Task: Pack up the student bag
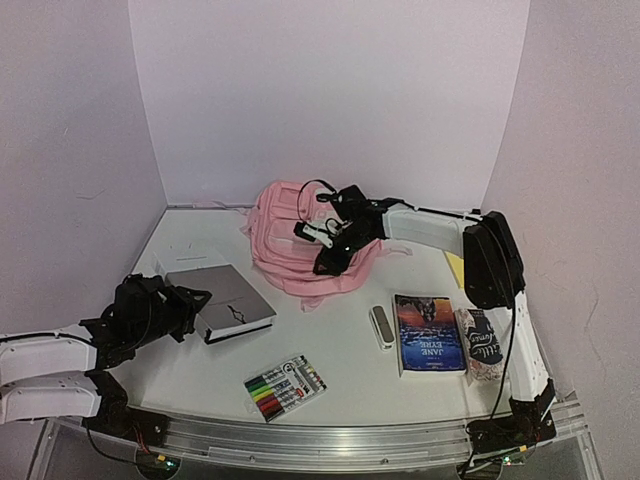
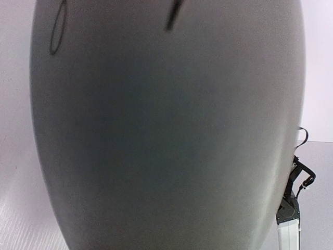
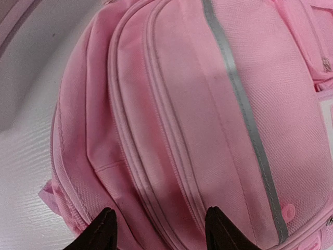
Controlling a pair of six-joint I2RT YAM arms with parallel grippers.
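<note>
The pink student bag (image 1: 280, 240) lies at the back middle of the table; its zips and grey stripe fill much of the right wrist view (image 3: 182, 104). Over its front part hovers my right gripper (image 1: 308, 248), fingers apart with nothing between them. A thick grey hardback book (image 1: 225, 295) is at the left, and its cover (image 2: 166, 130) blocks most of the left wrist view. At the book's left front edge, my left gripper (image 1: 196, 318) is shut on it; the fingertips are hidden in the left wrist view.
Marker pack (image 1: 285, 387) lies at front middle. To the right are a slim grey case (image 1: 381, 327), the Jane Eyre book (image 1: 428, 335), a patterned book (image 1: 482, 345) and a yellow book (image 1: 455, 267), partly behind the right arm. Clear table separates markers and bag.
</note>
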